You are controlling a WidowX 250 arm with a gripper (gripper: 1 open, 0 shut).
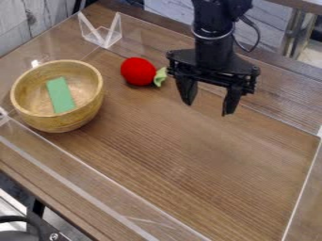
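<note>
My black gripper (208, 92) hangs over the upper middle of the wooden table, its two dark finger parts apart, pointing down. Nothing is between them. Just left of it lie a red rounded object (137, 70) and a small light green piece (161, 74).
A yellow bowl (85, 97) with a green block (60, 94) in it sits at the left. A clear wire or plastic holder (101, 30) stands at the back left. The front and right of the table (201, 179) are bare.
</note>
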